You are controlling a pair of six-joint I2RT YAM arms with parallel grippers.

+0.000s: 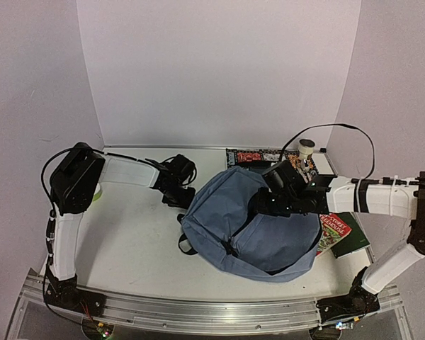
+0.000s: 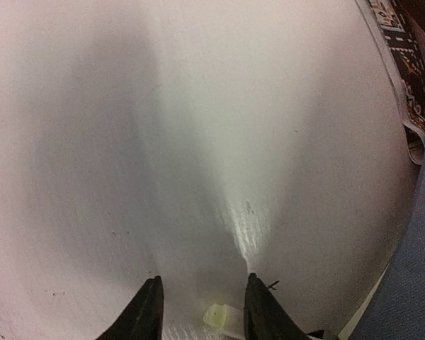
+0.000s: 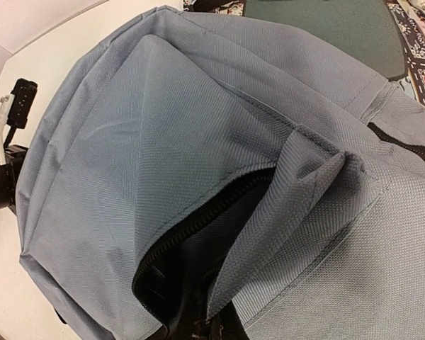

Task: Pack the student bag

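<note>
The blue-grey student bag (image 1: 227, 205) lies on the right half of the table, its zipped opening (image 3: 198, 212) gaping in the right wrist view. At the bottom of that view, my right gripper is shut on a fold of the bag's fabric beside the zip. My left gripper stands apart-jawed, open, just left of the bag. Low between its fingers shows a small pale piece with a yellow-green end (image 2: 216, 316); the rest is hidden behind one finger, and I cannot tell what it is.
Behind the bag lie a patterned dark item (image 1: 248, 157) and a small lidded jar (image 1: 306, 147). A colourful book (image 1: 333, 230) and a dark green one (image 1: 354, 243) are at right. The table's left front is clear.
</note>
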